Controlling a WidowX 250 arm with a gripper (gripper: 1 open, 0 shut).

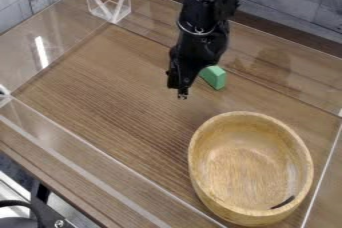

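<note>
My black gripper (181, 77) hangs over the middle of the wooden table, its fingers pointing down and shut, with nothing visible between them. A green block (213, 77) lies on the table just to the right of the fingers, partly behind the arm.
A large pale yellow bowl (250, 159) fills the lower right, with a small dark item inside along its right side. A clear, V-shaped plastic object (110, 7) stands at the back left. The left and centre of the table (100, 102) are otherwise clear.
</note>
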